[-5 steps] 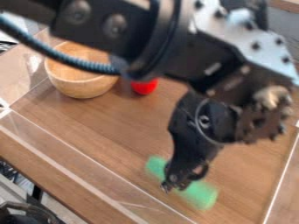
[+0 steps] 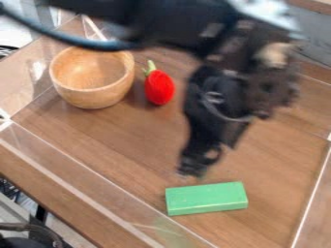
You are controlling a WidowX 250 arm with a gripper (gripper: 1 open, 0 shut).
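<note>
My gripper hangs blurred over the middle-right of the board, above and behind a green rectangular block, with nothing seen held; its fingertips point down and look apart from the block, though blur makes it hard to tell whether the gripper is open or shut. The block lies flat near the front of the board, its long side running left to right.
A wooden bowl sits at the back left, with a red pepper-like object to its right. Bare board lies at centre left. Clear walls edge the work area.
The arm has risen and drawn back from the green block, uncovering more of the bowl and red object. The block, angled and blurred earlier, now lies level across the view.
</note>
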